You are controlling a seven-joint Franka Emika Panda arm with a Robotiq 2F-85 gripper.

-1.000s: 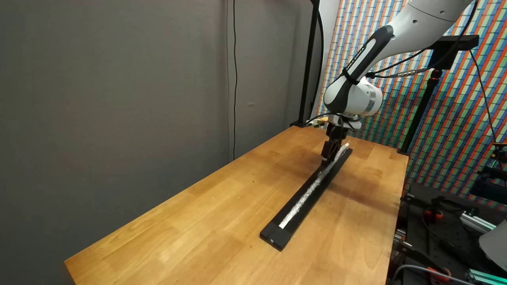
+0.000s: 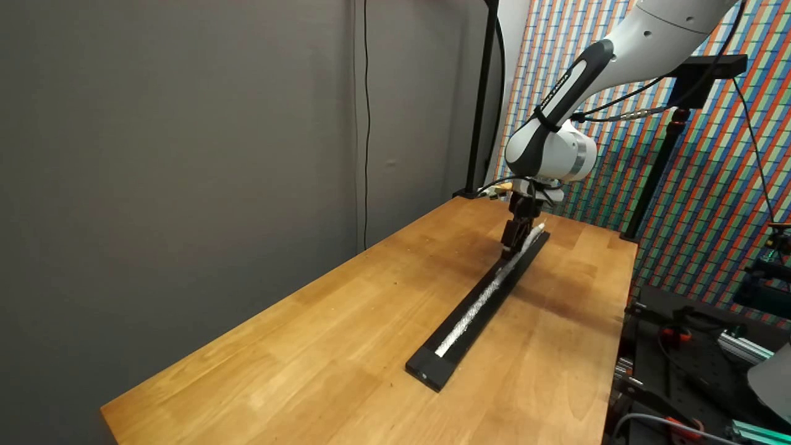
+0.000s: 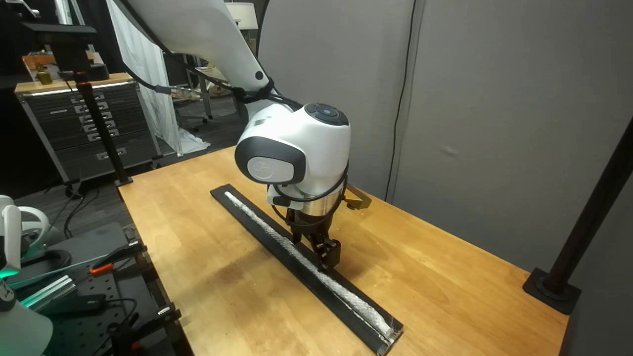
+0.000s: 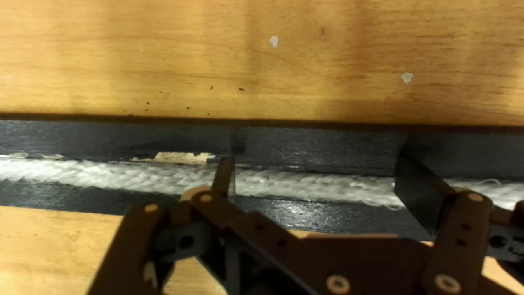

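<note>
A white braided rope [image 4: 294, 186] lies stretched along a long black strip [image 4: 294, 147], seeming to rest in its groove. Exterior view 2 shows the rope [image 3: 273, 232] running nearly the full length of the strip [image 3: 237, 195]. My gripper is open over it, its two fingers set apart along the rope's length, one fingertip [image 4: 224, 172] at left and the other at right. The rope passes under both. From outside, the gripper [image 3: 327, 265] points down close to the strip; whether the fingertips touch it, I cannot tell.
Bare wooden table [image 2: 334, 334] surrounds the strip on all sides. Behind the arm in exterior view 2 sits a small yellowish block [image 3: 357, 198] near the table's wall-side edge. A black post [image 3: 558, 273] stands at the right corner.
</note>
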